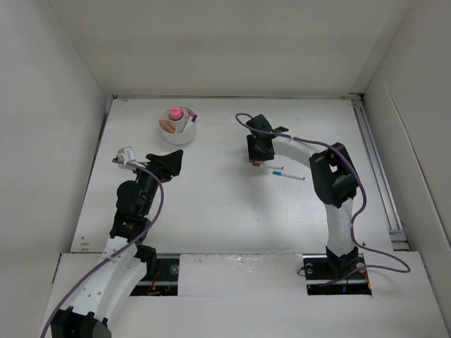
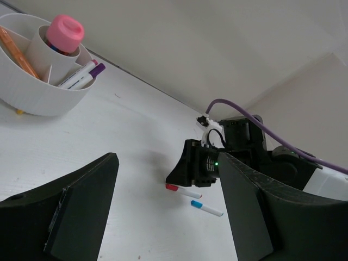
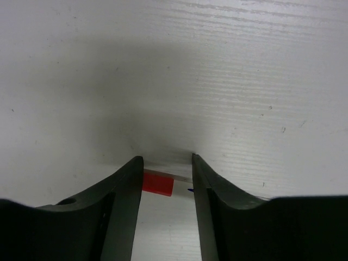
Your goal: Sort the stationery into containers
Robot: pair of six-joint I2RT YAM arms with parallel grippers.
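A white divided holder (image 1: 177, 141) at the back left holds pens and a pink-capped item (image 2: 64, 33). My left gripper (image 1: 174, 165) hangs slightly left of and below it in the top view, open and empty. On the table lie a red-capped marker (image 3: 157, 184) and a blue-capped marker (image 1: 288, 176). My right gripper is low over the red-capped marker, open, with the red cap showing between its fingertips; whether they touch it I cannot tell.
The white table (image 1: 218, 211) is clear in the middle and front. Pale walls enclose it at the back and sides, with a metal rail along the right edge.
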